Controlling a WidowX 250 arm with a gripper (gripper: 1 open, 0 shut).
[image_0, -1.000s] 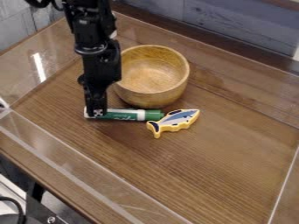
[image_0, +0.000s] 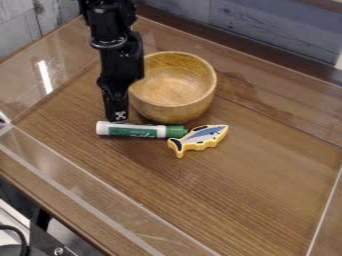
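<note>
My gripper (image_0: 116, 109) hangs at the left side of a wooden bowl (image_0: 185, 82), just above a white-and-green tube (image_0: 139, 130) lying on the wooden table. The gripper looks shut, with nothing visible between its fingers. A yellow fish-shaped object (image_0: 198, 138) with blue and white on it lies to the right of the tube, below the bowl.
The table (image_0: 241, 200) is clear across its right side and front. A raised rim runs along the right edge, and a black cable (image_0: 14, 235) shows at the lower left, off the table.
The gripper has lifted a little, away from the tube toward the back, leaving more of the tube in view. The tube, bowl and fish look unmoved.
</note>
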